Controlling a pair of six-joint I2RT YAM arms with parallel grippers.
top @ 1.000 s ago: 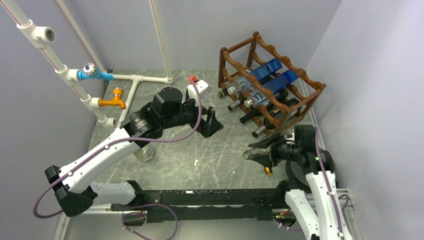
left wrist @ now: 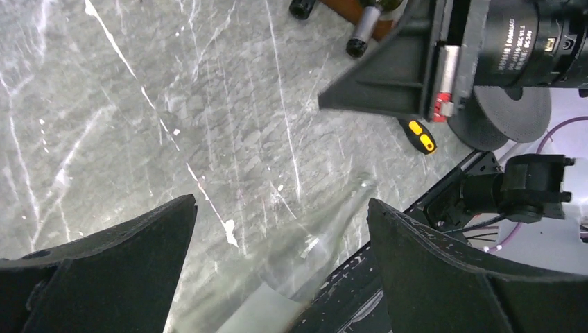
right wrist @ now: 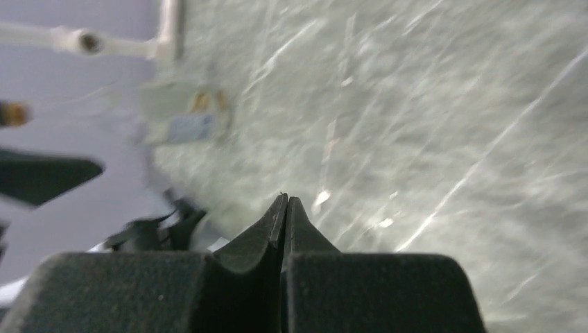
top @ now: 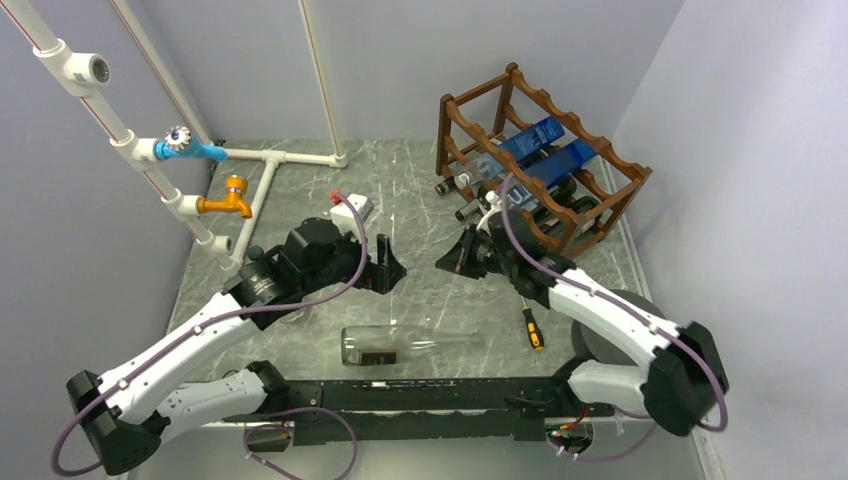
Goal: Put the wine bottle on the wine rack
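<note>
The clear bottle (top: 400, 345) lies on its side near the table's front edge, its base to the left and neck to the right. In the left wrist view it is blurred (left wrist: 298, 260), with its neck pointing up and right. My right gripper is shut, fingertips together and nothing between them; from above it is apart from the bottle, beyond its neck end. Facing it, my left gripper (top: 395, 268) stands open and empty, above and beyond the bottle. At the back right is the wooden wine rack (top: 622, 160), holding several bottles.
A yellow-and-black screwdriver (top: 533, 328) lies at the table's front right. White pipes (top: 262, 200) run along the left side. Near them, the right wrist view shows a blurred, labelled object (right wrist: 187, 114). Table space lies clear between the arms and rack.
The clear bottle, earlier held in my right gripper at the right, now lies at the table's front. That gripper has moved left and shut. Its fingers missed the clear bottle and came together on nothing but air. My left gripper has shifted left, still open.
</note>
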